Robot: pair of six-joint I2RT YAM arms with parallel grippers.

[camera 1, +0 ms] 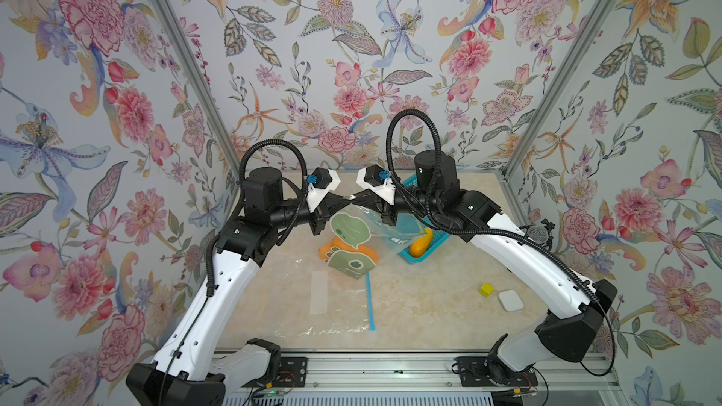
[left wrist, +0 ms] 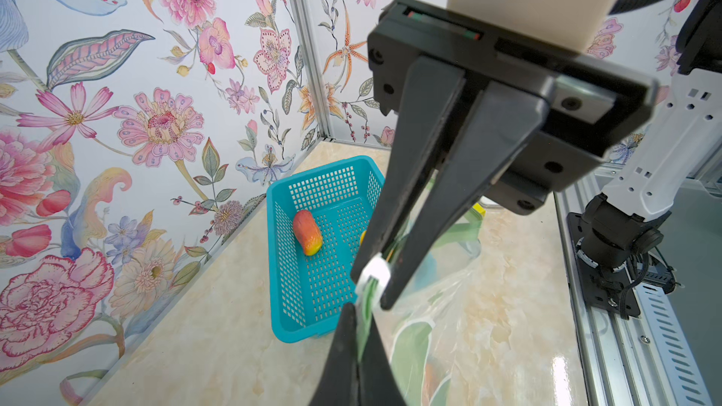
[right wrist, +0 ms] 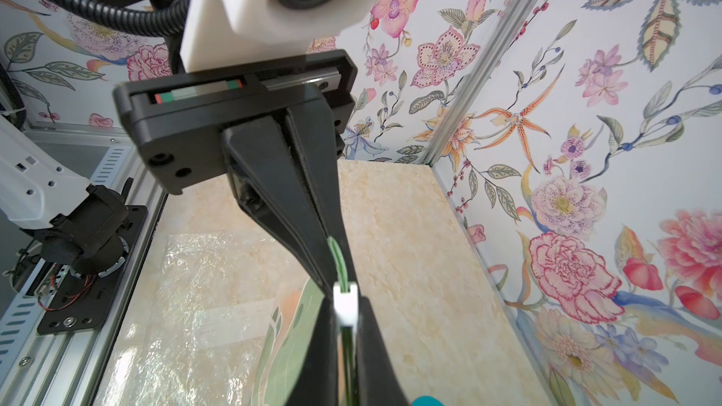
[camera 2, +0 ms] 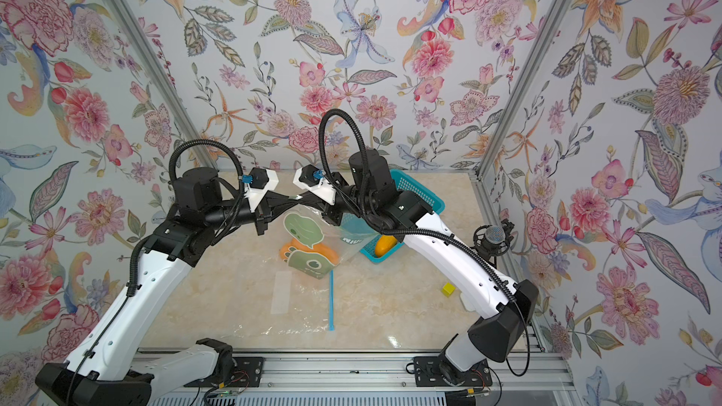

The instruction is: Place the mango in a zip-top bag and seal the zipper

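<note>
A clear zip top bag [camera 1: 350, 230] with green prints hangs below my two grippers. An orange shape [camera 1: 362, 249] shows at its lower part; whether that is a mango inside or a print, I cannot tell. My left gripper is shut on the bag's green zipper strip [left wrist: 366, 308]. Close by, my right gripper is shut, its tips at the white slider [right wrist: 346, 304]. Whether the right fingers pinch anything is unclear. In the right wrist view the strip rises from the slider between the left gripper's fingers [right wrist: 319, 180].
A blue basket [left wrist: 279, 285] holds a red-yellow fruit [left wrist: 307, 231] and a yellow one [camera 1: 421, 243]. Toward the right lie a yellow cube [camera 1: 486, 288] and a white piece [camera 1: 510, 300]. A blue strip [camera 1: 369, 304] lies at front centre; to its left, a large clear plastic bag with a pale label lies flat on the table.
</note>
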